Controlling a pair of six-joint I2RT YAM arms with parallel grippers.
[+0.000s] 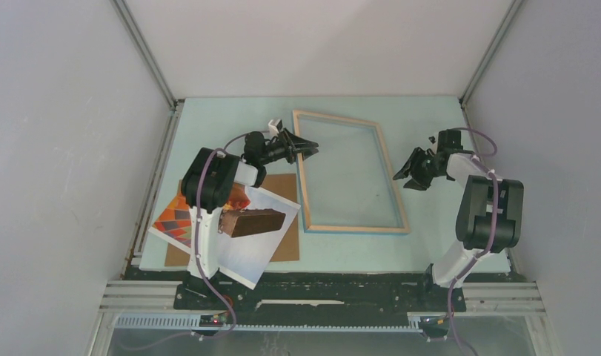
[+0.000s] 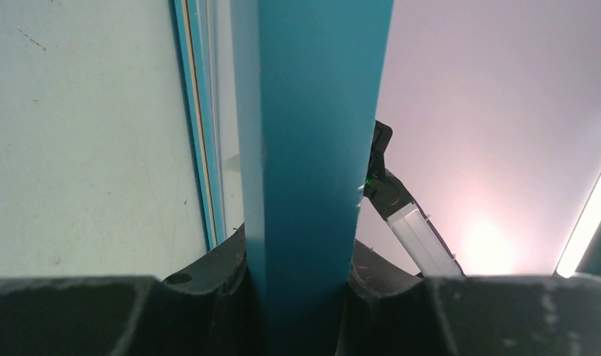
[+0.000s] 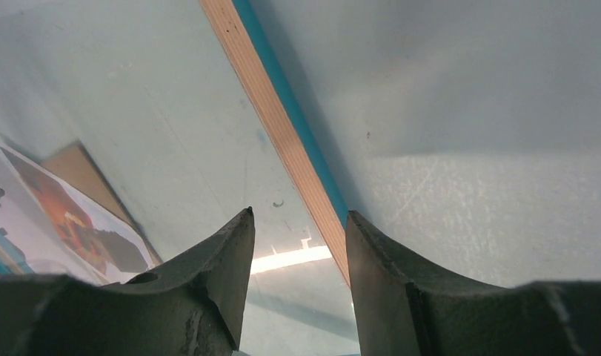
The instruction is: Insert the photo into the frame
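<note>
The empty wooden frame (image 1: 350, 228), with a pale face and blue sides, is tilted in the middle of the table, its left side held up. My left gripper (image 1: 304, 150) is shut on its left bar; close up, the blue bar (image 2: 297, 111) fills the space between those fingers. At the right bar hovers my right gripper (image 1: 399, 182), fingers apart. Its wrist view shows that bar (image 3: 286, 141) running beyond the gap and passing behind one finger (image 3: 382, 274); nothing is gripped. Left of the frame lie a photo with a brown suitcase (image 1: 253, 222) and a colourful orange photo (image 1: 173, 222), partly hidden by my left arm.
A brown backing board (image 1: 286, 248) lies under the photos, close to the frame's left bar. Bare table (image 1: 445, 222) extends to the right of the frame and along its front side. Walls stand at both sides and the back.
</note>
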